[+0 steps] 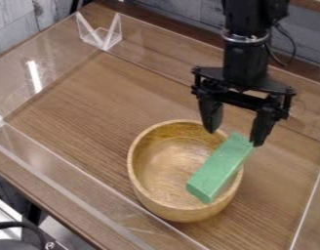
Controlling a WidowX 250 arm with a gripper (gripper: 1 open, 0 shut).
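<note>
A green block (218, 168) lies slanted in a round light-wooden bowl (163, 180) on the wooden table (85, 117). My black gripper (238, 127) hangs open above the back right of the bowl, its two fingers apart, one on each side over the bowl's rear and the table to the right, with nothing seen held between them.
A small clear wire-like holder (100, 34) stands at the back left. The left and middle of the table are clear. Dark cables lie at the lower left edge.
</note>
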